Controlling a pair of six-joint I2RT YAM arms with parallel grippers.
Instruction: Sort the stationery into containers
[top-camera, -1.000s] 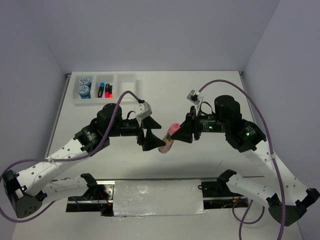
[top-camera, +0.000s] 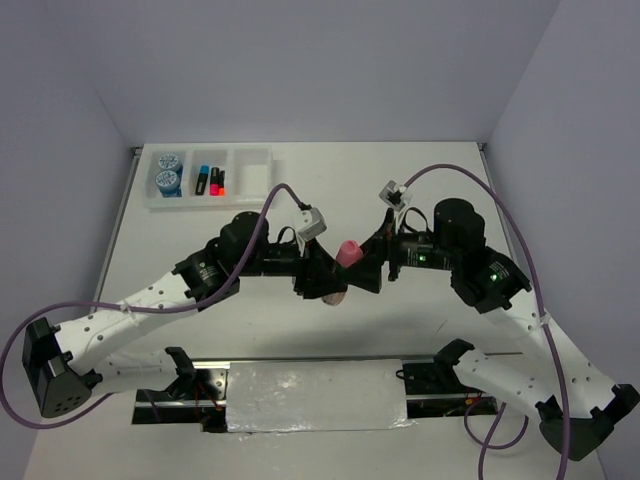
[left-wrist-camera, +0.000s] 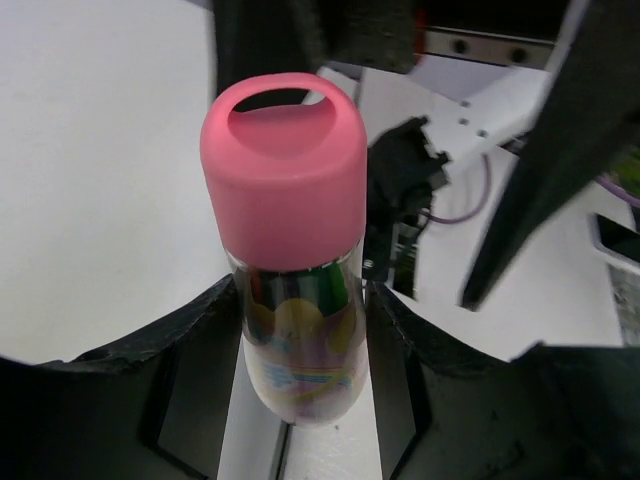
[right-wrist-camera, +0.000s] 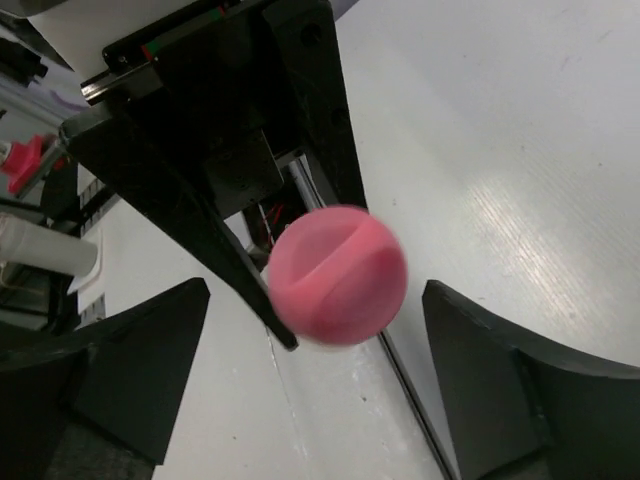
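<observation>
A small clear bottle with a pink looped cap (top-camera: 349, 253) and colourful contents (left-wrist-camera: 300, 360) is held in the air between the two arms. My left gripper (top-camera: 330, 278) is shut on its body, the fingers (left-wrist-camera: 205, 375) pressing from both sides. Around the cap stands my right gripper, open, with a gap between the cap and each of its fingers. At the back left is a white sorting tray (top-camera: 252, 182) with compartments. Two blue-and-white round items (top-camera: 168, 182) and several markers (top-camera: 202, 181) lie in it; its right compartment looks empty.
The white table (top-camera: 340, 180) is bare behind the arms and to the right of the tray. A foil-like sheet (top-camera: 315, 396) lies along the front, between the arm bases.
My left gripper has moved right to the bottle and closed on its body. The right gripper, earlier at the cap, now stands open around it. The bottle has stayed nearly in place.
</observation>
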